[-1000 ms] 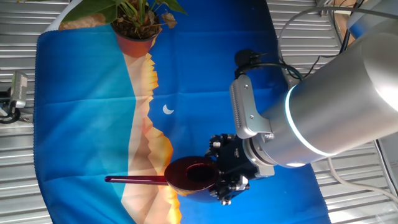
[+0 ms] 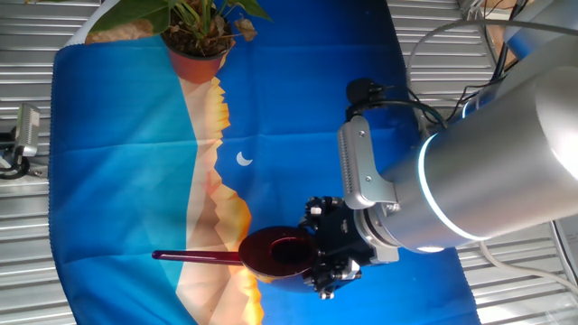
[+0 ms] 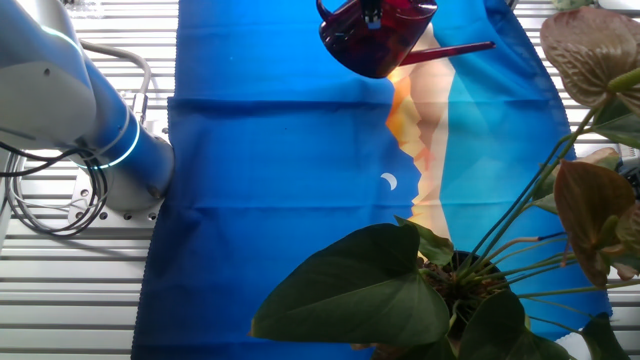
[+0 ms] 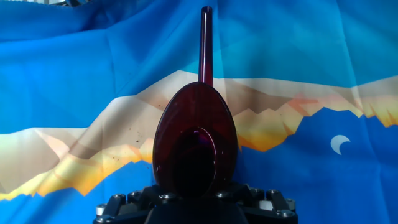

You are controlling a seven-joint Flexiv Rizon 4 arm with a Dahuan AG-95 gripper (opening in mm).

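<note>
A dark red, glossy watering can (image 2: 280,252) with a long thin spout is at the front of the blue cloth, its spout pointing left. My gripper (image 2: 318,250) meets the can on the side away from the spout and is shut on it. The can's body hides the fingertips in the wrist view, where the can (image 4: 196,118) stands centred with the spout rising away from me. In the second exterior view, the can (image 3: 375,45) is at the top edge, partly cut off. Near the back edge of the cloth stands a potted plant (image 2: 196,65) in a terracotta pot.
The printed cloth (image 2: 298,117) has folds and covers most of the table. Between can and plant it is clear. Large leaves (image 3: 350,290) of the plant spread over the near part in the second exterior view. Ribbed metal (image 2: 23,226) surrounds the cloth.
The spout tip has shifted slightly up in the exterior view, while the arm has moved a little. The plant has not moved.
</note>
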